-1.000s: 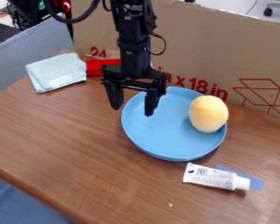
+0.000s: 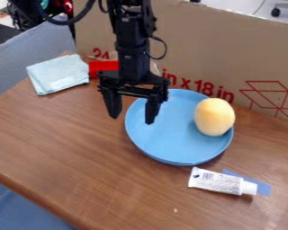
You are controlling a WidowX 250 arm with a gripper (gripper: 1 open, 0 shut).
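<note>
My black gripper (image 2: 132, 111) hangs open over the left edge of a blue plate (image 2: 175, 145), its two fingers apart with nothing visible between them. On the right side of the plate sits a pale yellow round object (image 2: 214, 116). A white tube (image 2: 221, 182) lies on the wooden table in front of the plate, partly over a small blue patch.
A folded pale cloth (image 2: 58, 75) lies at the back left. A red object (image 2: 101, 66) is partly hidden behind my arm. A cardboard panel (image 2: 248, 67) stands along the back. The left and front of the table (image 2: 75, 157) are clear.
My gripper has moved slightly downward compared with a second ago. The plate, the yellow object, the tube and the cloth have not visibly moved.
</note>
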